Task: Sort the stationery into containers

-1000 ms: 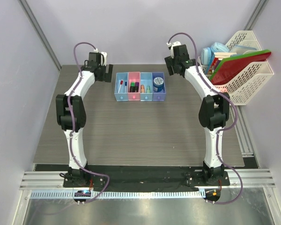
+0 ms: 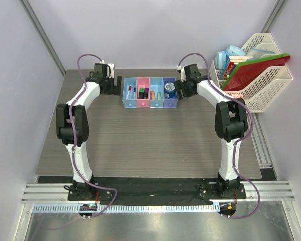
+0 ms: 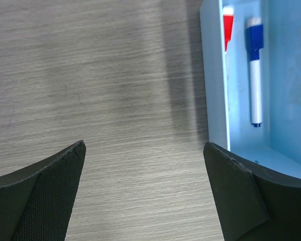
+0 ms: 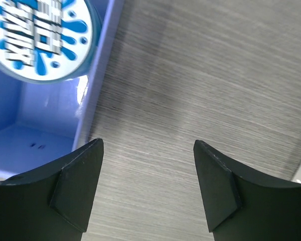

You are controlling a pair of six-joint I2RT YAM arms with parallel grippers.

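Note:
A row of four joined bins stands at the table's back middle: blue (image 2: 130,100) with slim markers (image 3: 256,90), pink (image 2: 143,103) with dark bottles, blue (image 2: 156,103) with small bottles, purple (image 2: 170,104) with a round tub (image 2: 169,89). My left gripper (image 2: 110,86) stands open just left of the row, nothing between its fingers. My right gripper (image 2: 183,89) is at the purple bin's right side, fingers apart and empty, the left one near that bin's wall (image 4: 93,100).
A white basket (image 2: 273,90) at the back right holds books, a red and green board (image 2: 253,70) and other items. The middle and front of the table are bare.
Both grippers have come forward from the back edge of the table, down alongside the two ends of the bin row.

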